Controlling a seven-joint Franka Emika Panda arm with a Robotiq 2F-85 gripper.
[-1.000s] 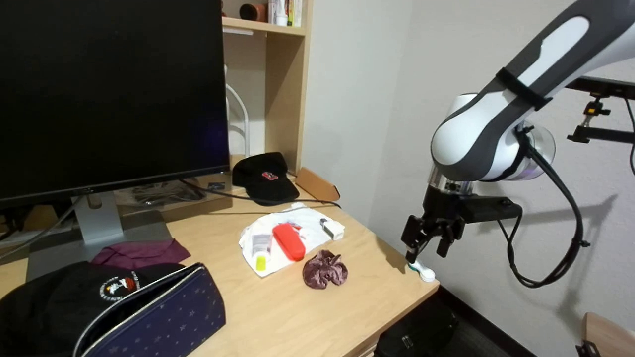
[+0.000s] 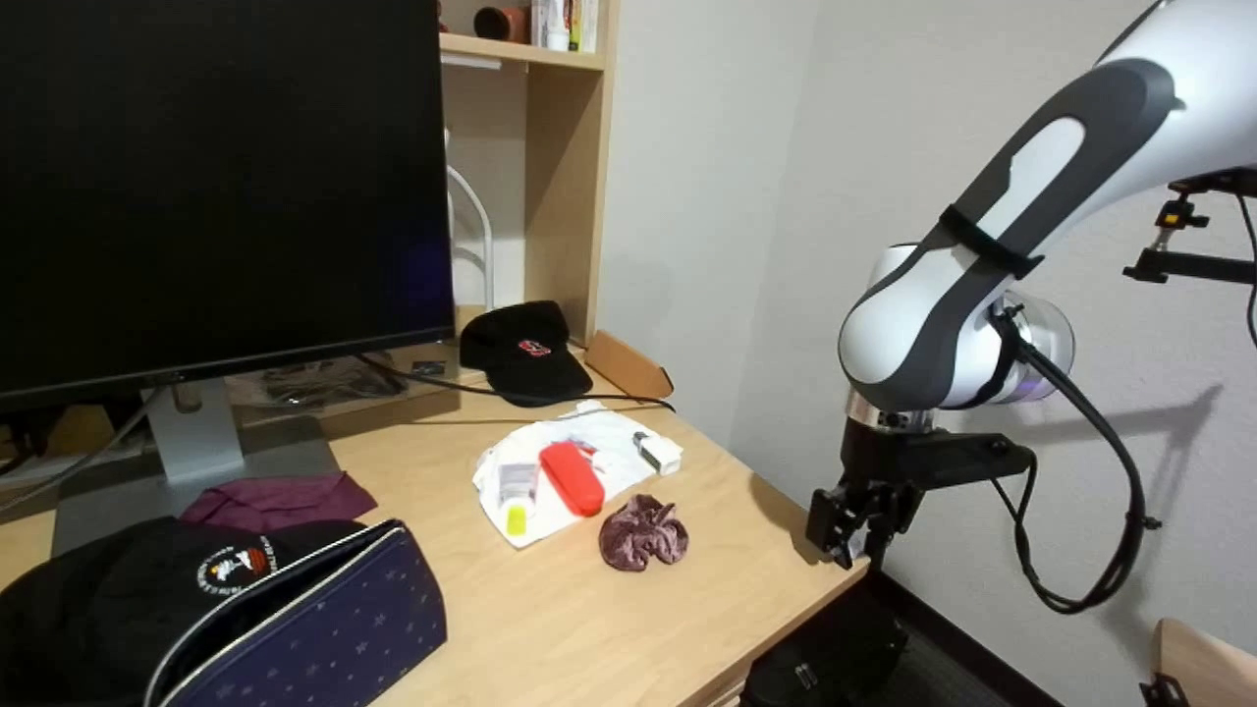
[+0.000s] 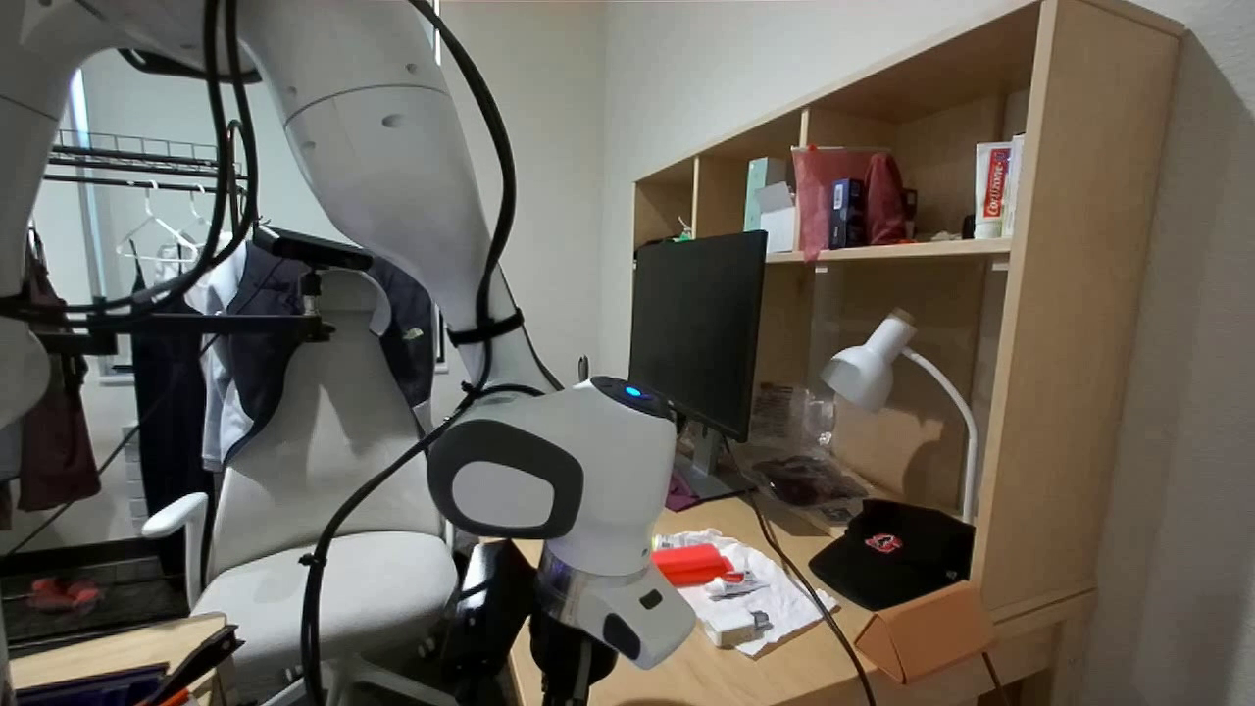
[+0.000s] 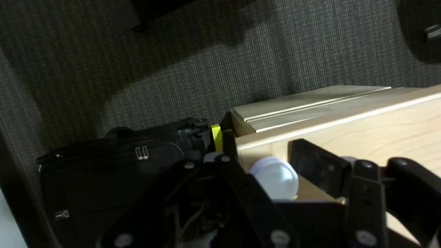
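In the wrist view a small case with a round, whitish lid [image 4: 276, 179] lies at the desk's corner, between the two fingers of my gripper. The fingers stand part open around it, with a gap on the lid's right side; whether the left finger touches it, I cannot tell. Exterior view 1 has the gripper [image 2: 857, 549] low over the desk's right corner, hiding most of the case. In exterior view 2 the arm's wrist [image 3: 618, 600] blocks the sight of it.
A scrunchie [image 2: 643, 532] lies on the bare desktop [image 2: 731, 589]. Farther back, a white cloth [image 2: 627, 442] carries a red case [image 2: 573, 477] and small items. An open navy pouch [image 2: 330, 625] stands at the front left. A black suitcase [image 4: 111, 182] is below the desk's edge.
The gripper has come down onto the desk's corner, around the small white case that showed below it earlier. Its fingers look narrower now. The case shows no clear shift.
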